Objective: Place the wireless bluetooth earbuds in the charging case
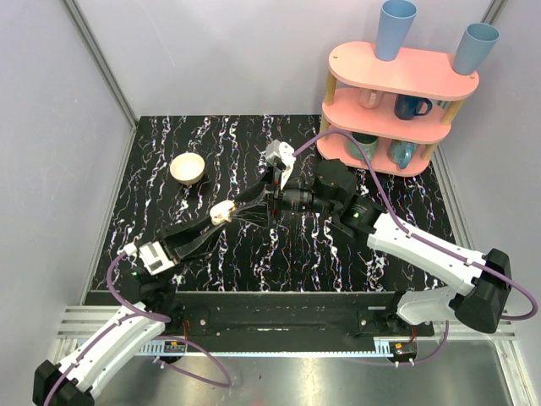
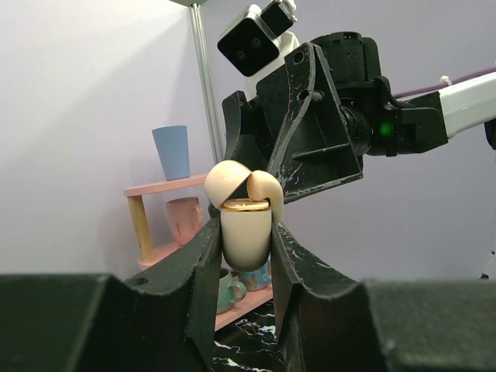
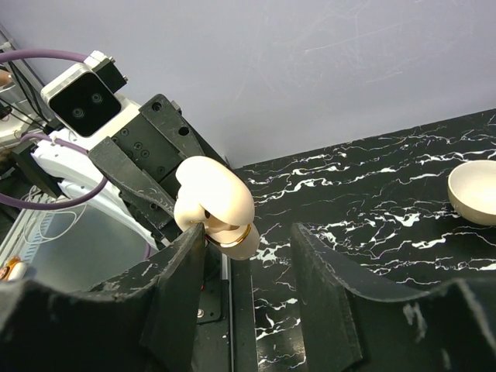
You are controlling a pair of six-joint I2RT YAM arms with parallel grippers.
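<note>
The white charging case (image 1: 221, 213) is held upright in my left gripper, which is shut on its lower body. Its lid (image 2: 227, 178) is open, and white earbud shapes (image 3: 203, 213) sit at its top, partly hidden by the lid. My right gripper is right at the case's top, fingers parted around the lid area, with the case between and just beyond the fingertips. Whether the right fingers touch the case or an earbud is unclear.
A cream bowl (image 1: 187, 167) stands at the back left of the marble board. A pink shelf (image 1: 397, 68) with cups and mugs is at the back right. The board's middle behind the grippers is clear.
</note>
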